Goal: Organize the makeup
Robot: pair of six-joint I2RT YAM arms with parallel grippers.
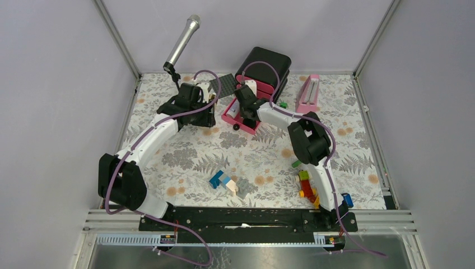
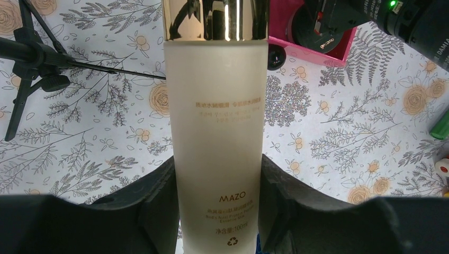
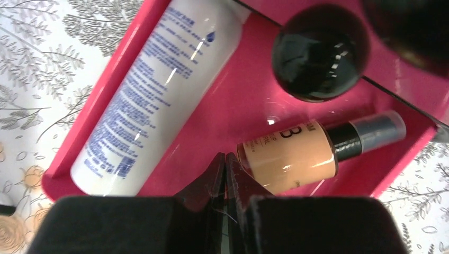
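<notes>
My left gripper is shut on a white MAZO bottle (image 2: 217,132) with a shiny gold cap (image 2: 216,20), held upright in the left wrist view. Left of the open pink drawer (image 1: 251,130), this gripper hangs above the table. Over the drawer, my right gripper has its fingertips together; nothing clear shows between them. Inside the drawer lie a white cylindrical container (image 3: 153,100) along one side and a beige foundation bottle (image 3: 288,156) with a black neck. A dark round item marked "gecomo (image 2: 317,34)" sits at the drawer's front corner, partly behind the right gripper.
Behind the drawer stands a black case (image 1: 266,64). A pink holder (image 1: 308,95) is at the back right, and a microphone (image 1: 183,42) on a stand at the back left. Toy blocks (image 1: 225,182) and a toy vehicle (image 1: 306,188) lie in front. The table's middle is clear.
</notes>
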